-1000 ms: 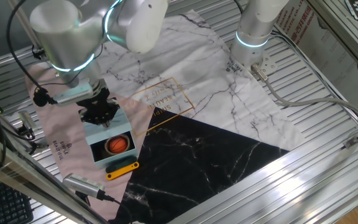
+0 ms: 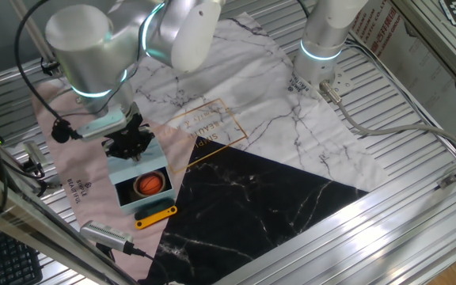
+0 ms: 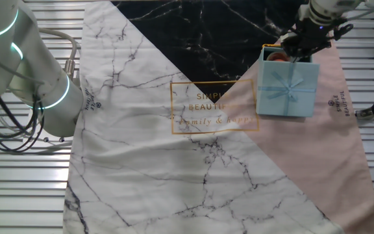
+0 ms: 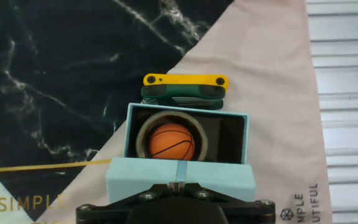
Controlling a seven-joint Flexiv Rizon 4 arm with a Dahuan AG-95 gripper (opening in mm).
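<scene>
A light blue gift box [image 2: 135,195] stands part open on the pink area of the cloth. Its lid [image 3: 271,104], with a ribbon bow [image 3: 287,88], covers one side of it. Inside the open part, an orange basketball-patterned ball [image 4: 172,142] sits within a round tan ring [image 4: 143,140]. My gripper points down over the lid, its fingertips together near the ribbon strip. Whether they touch the lid or ribbon cannot be made out. No object shows between them, and the gripper hides part of the lid in the wrist view.
A folding tool with a yellow and green handle [image 4: 185,81] lies just beside the box's open side. A grey device with a cable [image 2: 108,236] is close by. Black and white marble-patterned cloth [image 2: 252,214] lies clear. The base of my arm [image 2: 321,55] stands at the back.
My arm and gripper have shifted slightly over the lid. The box, ball and folding tool have stayed in place.
</scene>
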